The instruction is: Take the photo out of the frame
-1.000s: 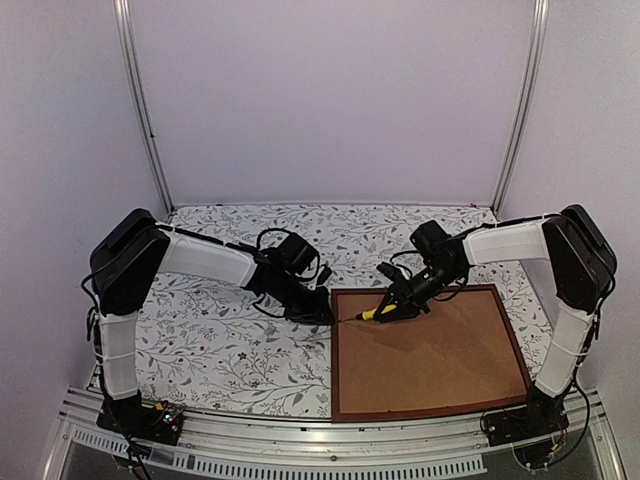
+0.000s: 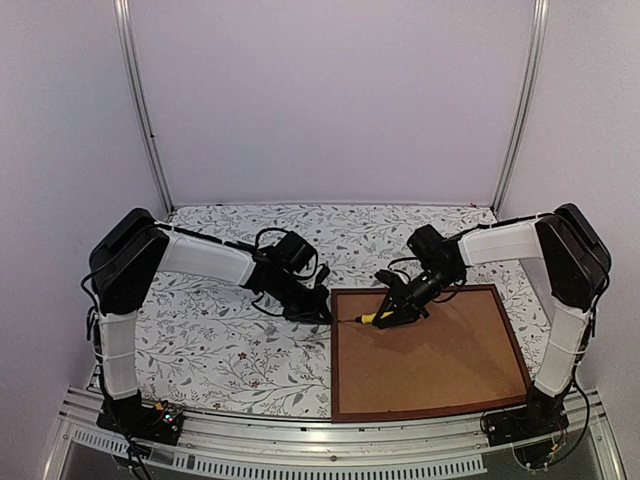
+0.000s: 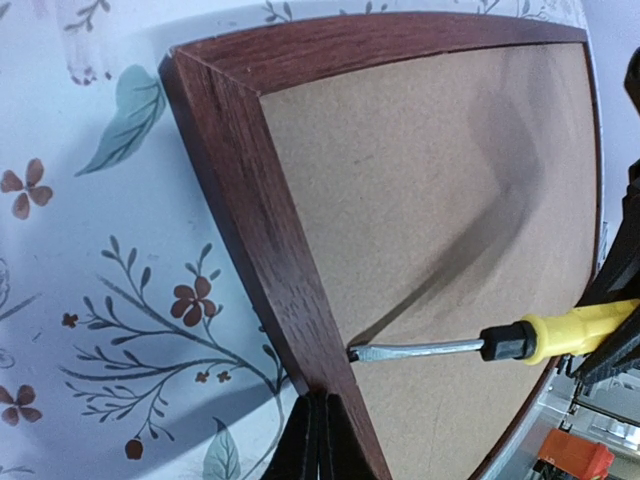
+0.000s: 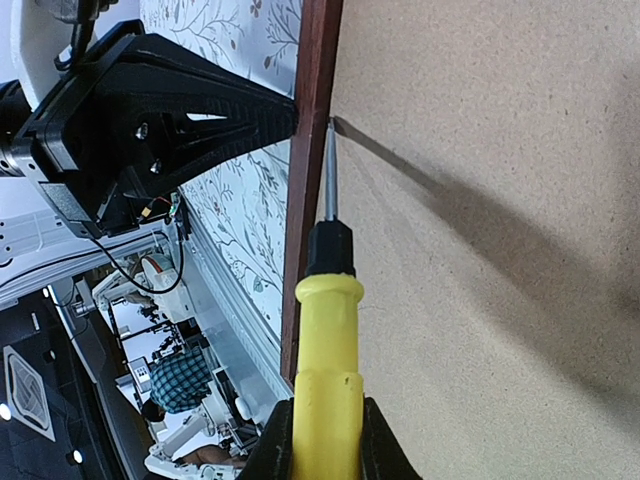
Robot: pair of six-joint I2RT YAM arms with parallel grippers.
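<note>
The picture frame (image 2: 335, 370) lies back side up at the right of the table, dark wood around a brown backing board (image 2: 430, 360). Its photo is hidden. My right gripper (image 2: 385, 318) is shut on the yellow handle of a screwdriver (image 4: 328, 330). The screwdriver's flat tip meets the seam between the board and the left frame bar, as the left wrist view shows. My left gripper is shut with nothing between its fingers, its tips against the left bar of the wooden frame (image 3: 290, 270), close to the screwdriver's tip.
A floral cloth (image 2: 240, 370) covers the table, and the area left of the frame is clear. The frame's lower edge lies close to the metal rail (image 2: 320, 437) at the table's front.
Almost nothing differs. The right arm and screwdriver have shifted very slightly to the left; the left gripper and the frame look unmoved.
</note>
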